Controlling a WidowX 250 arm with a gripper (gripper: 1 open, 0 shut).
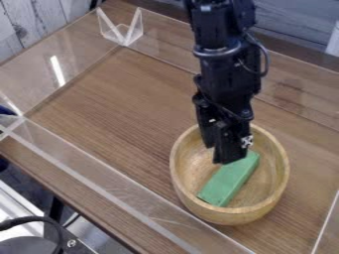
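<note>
A black robot arm reaches down from the top centre, its gripper (225,147) hanging over the back part of a round wooden bowl (275,194). In the bowl lies a flat green block (229,181), slanting from lower left to upper right, its upper end near the gripper. Whether the fingers are open or shut is hard to make out; the block lies on the bowl's floor, below them.
The wooden tabletop (99,119) is largely clear to the left and right of the bowl. A small clear plastic piece (121,28) sits at the back left. Transparent strips run along the table's left and lower edges.
</note>
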